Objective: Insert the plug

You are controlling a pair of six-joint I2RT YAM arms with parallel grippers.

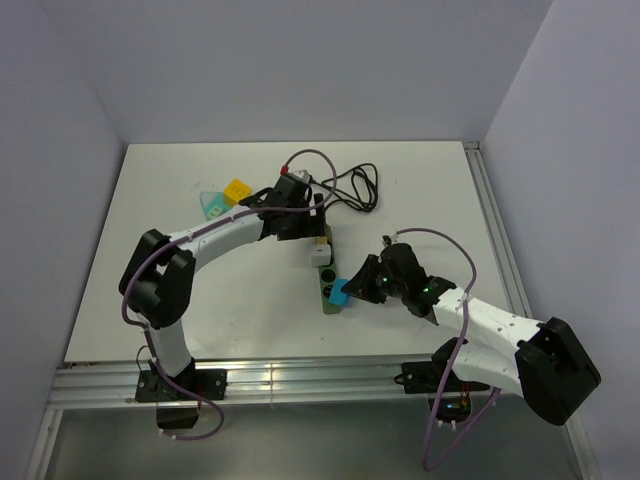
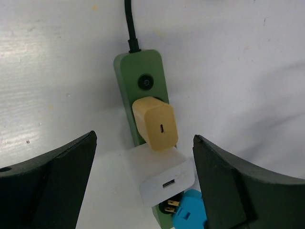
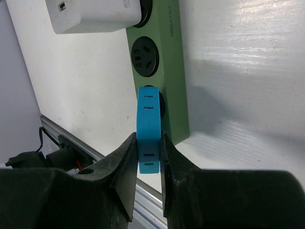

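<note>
A green power strip [image 2: 139, 67] lies on the table, cord at its far end. A tan plug block [image 2: 162, 126] and a white one [image 2: 167, 178] sit side by side on it. My right gripper is shut on a blue plug [image 3: 148, 112], held at the strip's near-end socket. Bare metal prongs [image 2: 171, 206] of the blue plug show beside that socket in the left wrist view. My left gripper [image 1: 313, 222] hovers over the strip's far half, fingers part open, gripping nothing.
A yellow block [image 1: 237, 191] and a teal triangular piece [image 1: 214, 206] lie at the back left, partly behind the left arm. A coiled black cable [image 1: 360, 190] is behind the strip. Clear table surrounds the strip's near end.
</note>
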